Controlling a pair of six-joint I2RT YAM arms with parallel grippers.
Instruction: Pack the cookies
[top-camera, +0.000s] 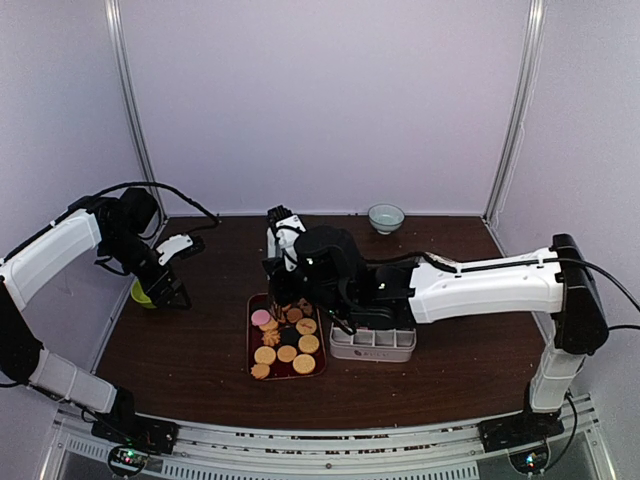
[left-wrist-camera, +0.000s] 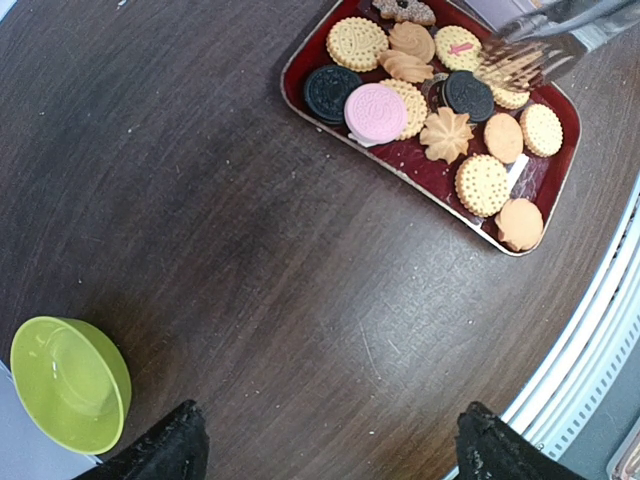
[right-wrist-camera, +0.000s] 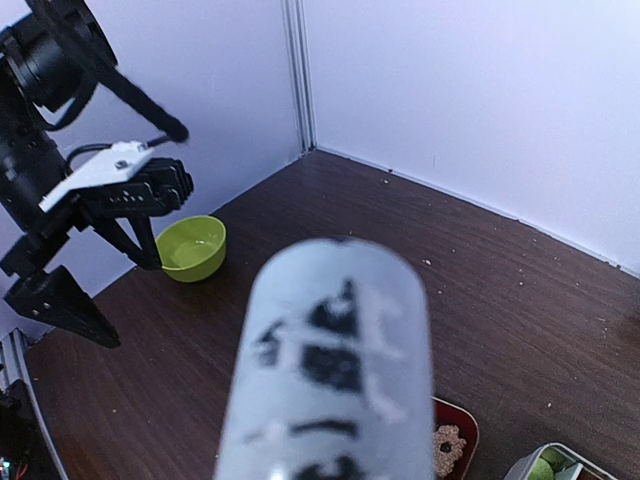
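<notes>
A red tray (left-wrist-camera: 300, 100) holds several cookies: round crackers, black ones, a pink one (left-wrist-camera: 376, 113) and shaped ones. Behind it to the right, the grey compartment box (top-camera: 372, 350) is partly under my right arm. My right gripper (top-camera: 278, 270) is over the tray, holding a pale, clear-ended tool; in the left wrist view the tool's blurred clear end shows at the upper right, and the gripper's own view is filled only in the lower middle by the tool's pale handle. My left gripper hangs open above bare table at the left, nothing between its fingers.
A green bowl (left-wrist-camera: 70, 380) stands at the left edge, a pale bowl (top-camera: 386, 218) at the back right. The table around the tray's left and front is clear.
</notes>
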